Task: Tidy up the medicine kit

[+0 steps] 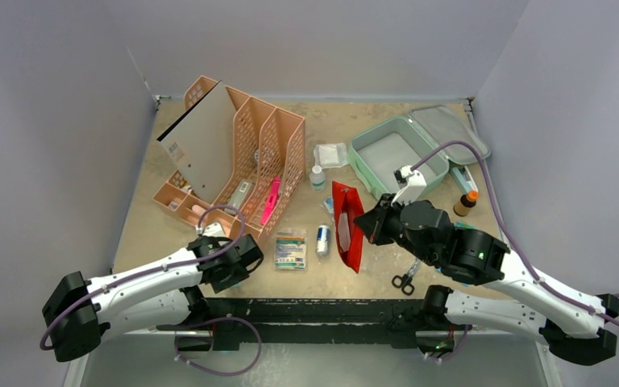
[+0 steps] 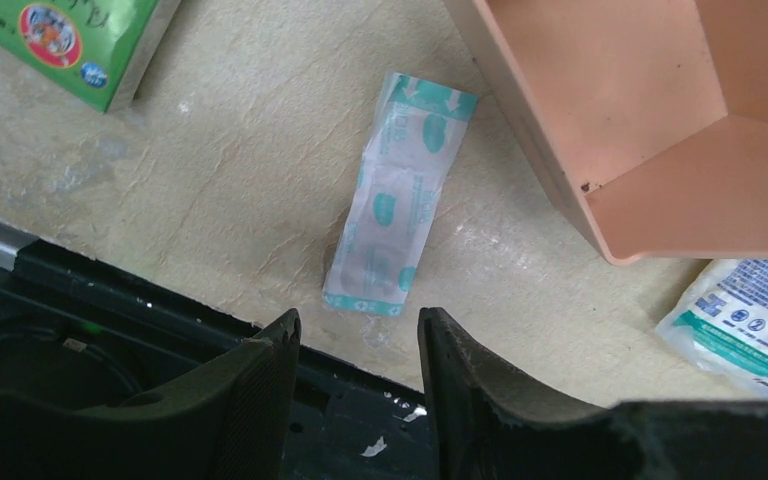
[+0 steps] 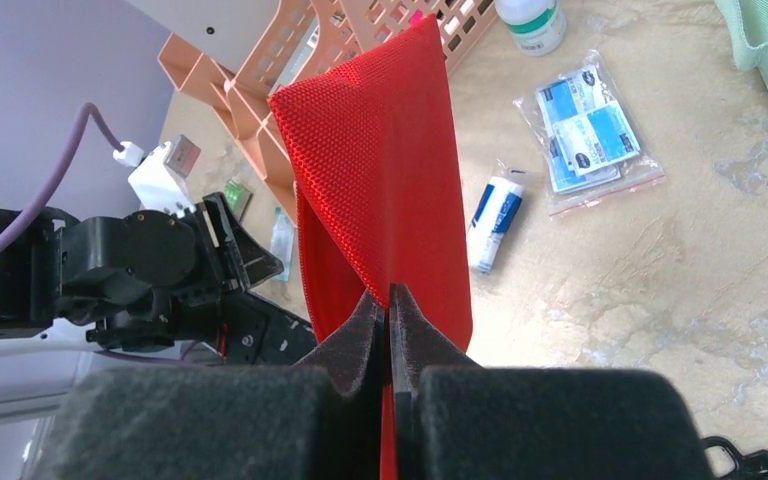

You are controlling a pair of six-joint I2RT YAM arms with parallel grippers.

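In the right wrist view my right gripper is shut on a red pouch (image 3: 390,170), pinched by its edge and held up off the table. Seen from the top, the pouch hangs over the middle of the table. My left gripper is part open, with nothing between its fingers. Just ahead of its fingertips a narrow white and teal packet (image 2: 390,200) lies flat on the table. Beside that packet stands the peach organizer (image 1: 290,153), holding a pink item (image 1: 271,200) and a white device (image 1: 239,196) in its compartments.
A green box (image 2: 80,45) lies left of the packet. Front and centre are a bagged pack (image 1: 291,251) and a white-blue tube (image 1: 322,240). Farther off are a small bottle (image 1: 317,178), the open mint case (image 1: 363,165), scissors (image 1: 404,280) and a brown bottle (image 1: 465,203).
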